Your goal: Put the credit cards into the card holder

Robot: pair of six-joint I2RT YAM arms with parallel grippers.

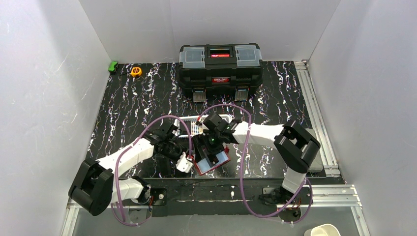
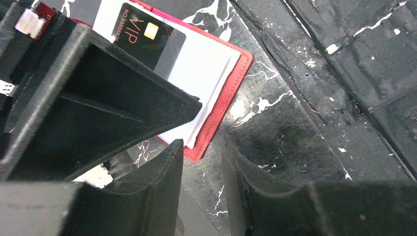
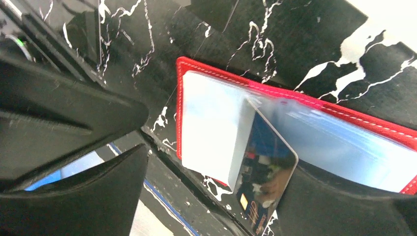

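The card holder, red-edged with whitish clear sleeves, lies spread on the table under both arms; its red rim [image 2: 231,96] shows in the left wrist view. A black VIP card [image 2: 142,37] rests over the sleeve. In the right wrist view the card [image 3: 265,172] is tilted up, one end against the sleeve. My right gripper is wide open, its fingers on either side of the card. Beside the holder's corner, my left gripper is a little open, nothing between its fingertips. From above, the arms hide part of the holder [image 1: 220,161].
Behind the arms stands a white perforated tray [image 1: 194,126], partly covered. A black toolbox [image 1: 220,69] fills the back, with an orange tape measure [image 1: 135,72] to its left. The two grippers are very close together. Open table lies to either side.
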